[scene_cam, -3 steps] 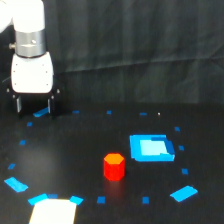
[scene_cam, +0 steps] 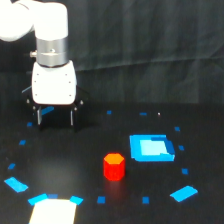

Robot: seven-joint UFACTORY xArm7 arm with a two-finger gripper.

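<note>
My gripper [scene_cam: 57,122] hangs at the upper left under the white arm, its dark fingers spread apart with nothing visible between them. A red, hexagonal-topped block [scene_cam: 114,167] stands upright on the dark table, to the right of the gripper and nearer the camera. Farther right lies a blue square [scene_cam: 136,155] with a pale centre. At the bottom left edge is a cream square [scene_cam: 53,213], partly cut off by the frame. The gripper is apart from all of these.
Small blue marks dot the table, with larger strips such as the blue strip [scene_cam: 184,193] at the right and another blue strip [scene_cam: 15,184] at the left. The dark table between the gripper and the red block is clear. A dark curtain [scene_cam: 150,50] hangs behind.
The arm and gripper have moved to the right and somewhat lower in the view. The red block, blue square and cream square have not moved.
</note>
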